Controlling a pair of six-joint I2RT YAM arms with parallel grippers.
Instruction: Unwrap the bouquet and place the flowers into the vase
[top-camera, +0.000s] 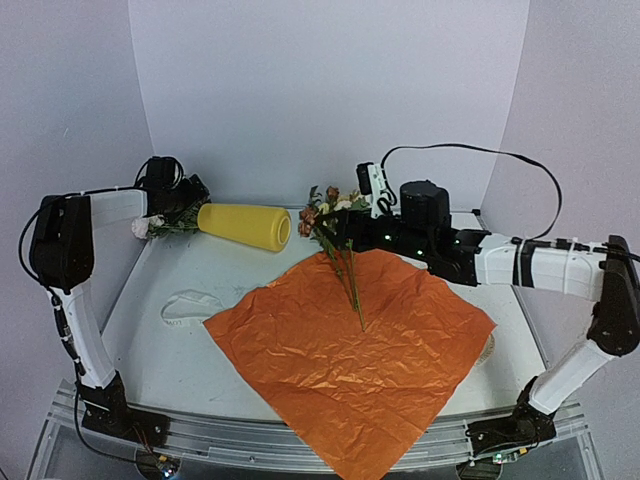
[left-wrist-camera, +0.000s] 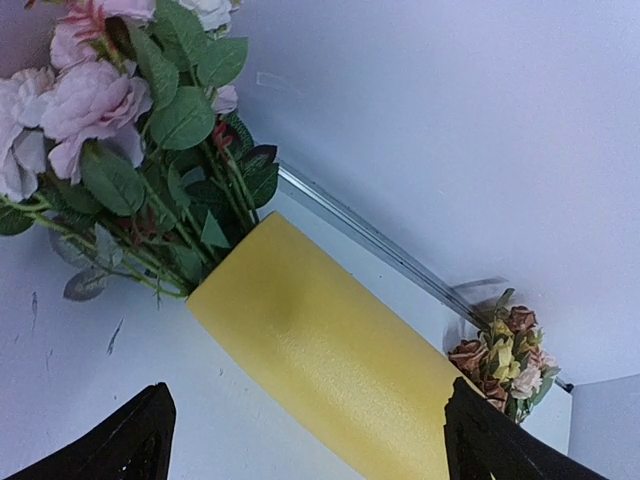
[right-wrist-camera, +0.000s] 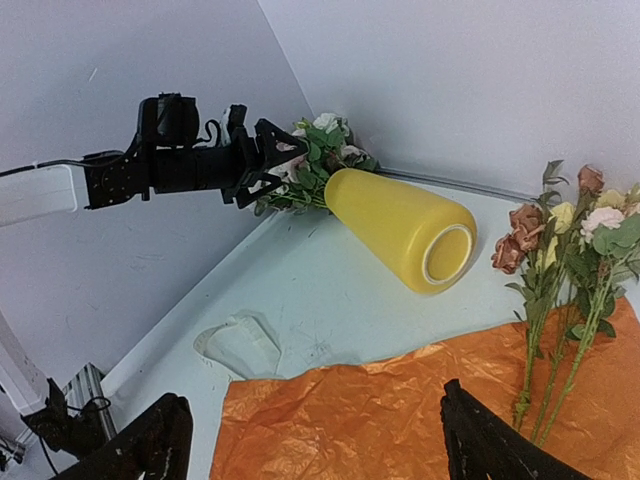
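Observation:
A yellow vase (top-camera: 240, 224) lies on its side at the back left of the table, its base toward the right. Pink and white flowers (left-wrist-camera: 95, 110) spill from its mouth at the left wall. My left gripper (top-camera: 200, 188), open and empty, is near the vase's mouth end, partly covering these flowers in the top view. Several loose stems with brown, yellow and pale flowers (right-wrist-camera: 560, 250) rest at the back of an orange sheet (top-camera: 350, 370). My right gripper (top-camera: 340, 228) is open over those stems in the top view, hiding some blooms; nothing shows between its fingers in its wrist view.
A white strap loop (top-camera: 190, 308) lies on the table left of the orange sheet. Walls (top-camera: 330, 100) close in the back and both sides. Bare table (top-camera: 160, 370) shows at the front left.

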